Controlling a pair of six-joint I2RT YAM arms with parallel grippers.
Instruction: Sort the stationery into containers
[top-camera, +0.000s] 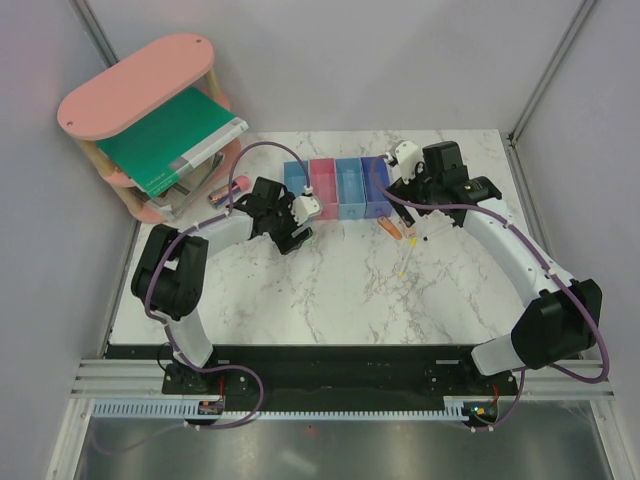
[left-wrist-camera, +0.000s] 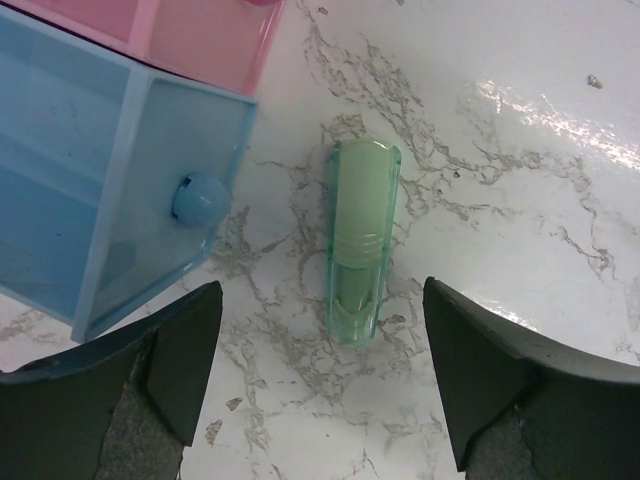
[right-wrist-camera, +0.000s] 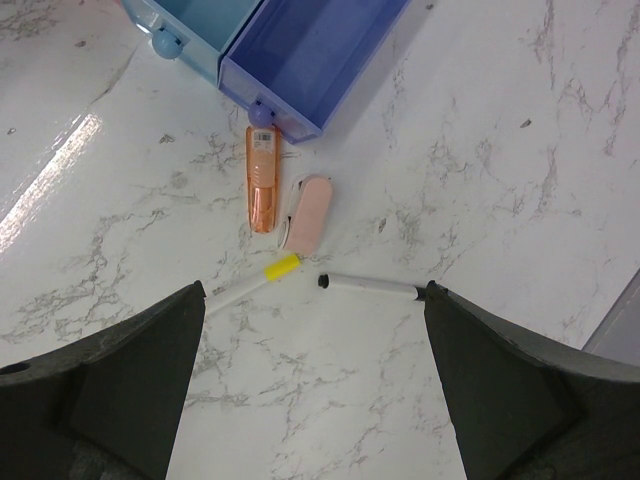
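A green item in a clear case (left-wrist-camera: 360, 235) lies on the marble table in the left wrist view, beside a light blue bin (left-wrist-camera: 190, 150). My left gripper is over it, its fingers apart on either side and not touching it. In the right wrist view my right gripper stands open and empty above the table. Ahead of it lie an orange cutter (right-wrist-camera: 262, 185), a pink item (right-wrist-camera: 308, 215), a yellow-ended white stick (right-wrist-camera: 255, 285) and a white pen with a black tip (right-wrist-camera: 370, 287).
Light blue, pink (top-camera: 322, 180), light blue and dark blue bins (top-camera: 377, 207) stand in a row at the back. A pink shelf (top-camera: 135, 85) fills the back left, with a pinkish-red item (top-camera: 238, 186) beside it. The front middle is clear.
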